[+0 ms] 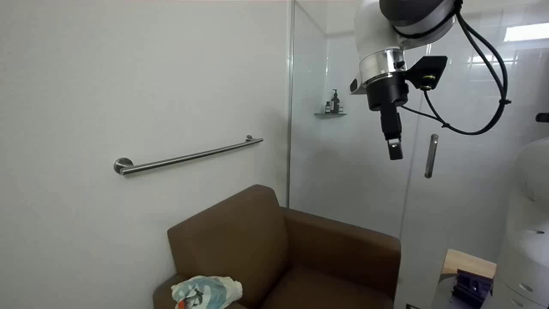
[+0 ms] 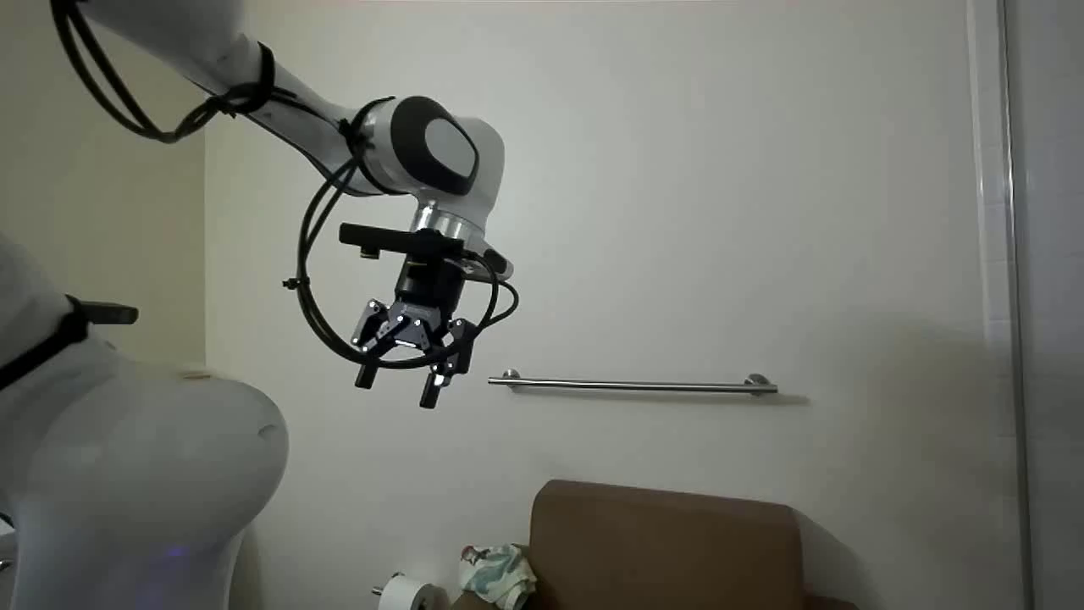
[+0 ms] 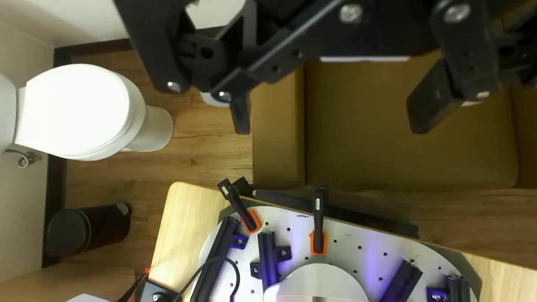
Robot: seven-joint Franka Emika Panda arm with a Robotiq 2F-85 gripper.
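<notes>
My gripper [image 2: 397,390] hangs in mid-air with its two fingers well apart and nothing between them. From above, the wrist view has the fingers [image 3: 240,115] spread wide over the armchair. Side-on in the first exterior view, only one edge of the gripper shows. A brown armchair [image 1: 231,231] stands below and beyond it against the wall. Crumpled on the chair's arm lies a white and blue patterned cloth [image 1: 206,292], well below the gripper and apart from it. The cloth [image 2: 498,574] also shows low in the second exterior view.
A metal grab bar [image 1: 193,157] runs along the wall. Behind the arm is a glass shower door with a handle [image 1: 431,156]. A toilet [image 3: 75,110] and a dark bin [image 3: 88,229] stand to one side. Clamps line the robot's round base plate [image 3: 342,241]. Air around the gripper is clear.
</notes>
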